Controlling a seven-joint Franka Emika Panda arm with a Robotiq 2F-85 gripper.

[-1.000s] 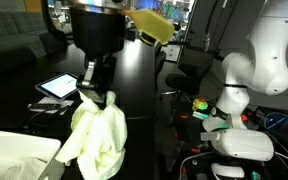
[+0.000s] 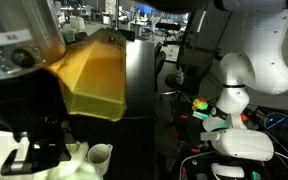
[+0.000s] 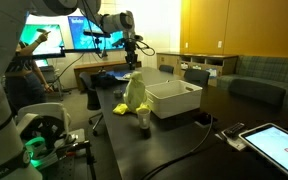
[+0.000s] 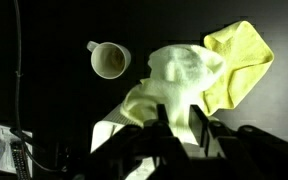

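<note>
My gripper (image 2: 36,158) is at the lower left of exterior view 1, above a pale cloth (image 2: 76,163). In the wrist view its dark fingers (image 4: 162,112) stand apart with pale fabric (image 4: 182,68) below and beyond their tips. A yellower piece of fabric (image 4: 242,58) lies to the right; whether it is a part of the same cloth I cannot tell. Exterior view 2 shows the cloth (image 3: 136,92) bunched upright beside a white box (image 3: 172,100). The gripper cannot be made out clearly there.
A white cup (image 4: 109,60) stands close to the cloth, left of it in the wrist view. A tablet (image 3: 280,145) and a dark cable (image 3: 189,152) lie on the black table (image 3: 224,165). The cable and a small handset lie between cup and tablet.
The cloth hung from it a second ago; now it sits lower in view, and the cup shows beside it.
</note>
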